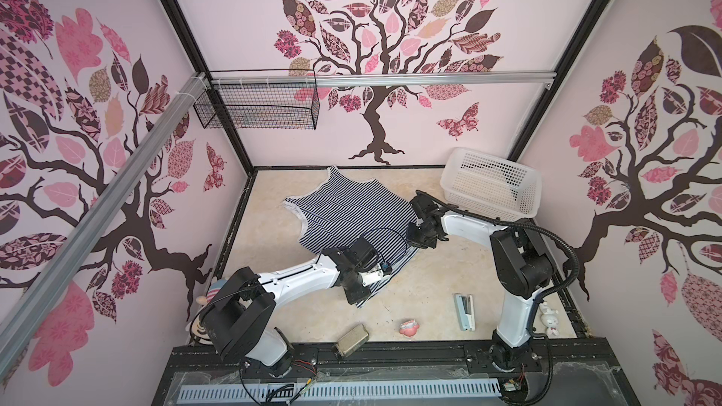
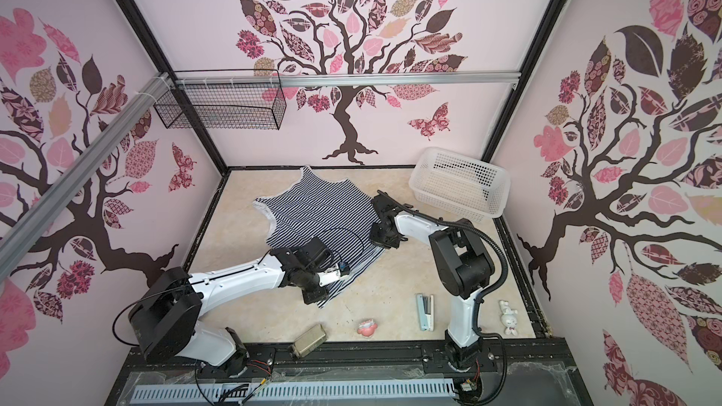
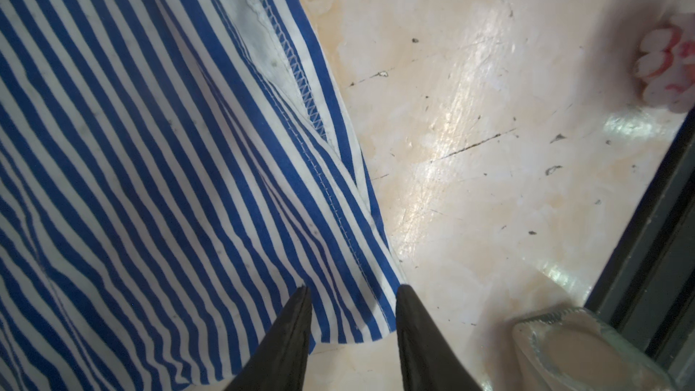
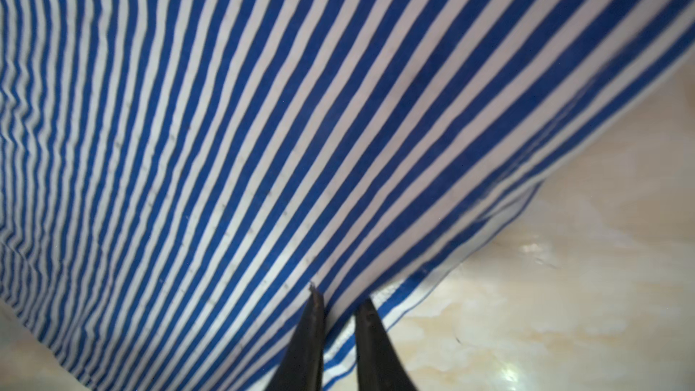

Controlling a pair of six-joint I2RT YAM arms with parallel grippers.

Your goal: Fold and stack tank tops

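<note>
A blue-and-white striped tank top [image 1: 349,210] lies spread slantwise on the table, its lower part partly hidden by both arms. My left gripper is open above the hem corner nearest the table's front; striped cloth [image 3: 340,246] shows beyond and between its fingertips. At the garment's right side edge, my right gripper stands narrowly open, and a strip of striped fabric [image 4: 405,260] runs between its fingers. The frames do not show the cloth pinched in either. Along the near side edge, one layer is turned over, baring a seam [image 3: 289,58].
A white plastic basket [image 1: 492,184] stands at the back right. Along the front lie a tan box [image 1: 351,340], a pink-and-white object [image 1: 408,327], a stapler [image 1: 464,312] and a white figurine [image 1: 549,318]. Bare table is free right of the garment.
</note>
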